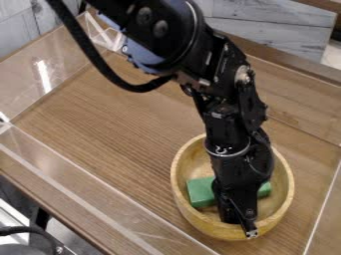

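A yellow round bowl stands on the wooden table at the lower right, with a green block inside it. My black gripper reaches down from above into the bowl, over its front right part, and hides some of the block and bowl. Its fingers look close together; whether anything is between them is hidden.
The wooden tabletop is clear to the left of the bowl. A clear edge strip runs along the left and front, and pale boards stand at the back. A dark cable arcs across the upper left.
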